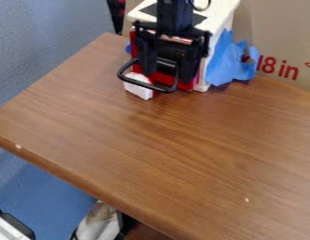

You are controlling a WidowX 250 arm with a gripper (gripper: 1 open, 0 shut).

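My black gripper is at the back of the wooden table, in front of and over a red object with a white top. A white block sits low at its left, partly behind the red object's black handle. Blue crumpled material is at the right side of the red and white object. Whether the gripper is open or shut cannot be made out.
A cardboard box with red print stands behind at the right. The front and middle of the table are clear. Blue floor or fabric lies beyond the table's left edge.
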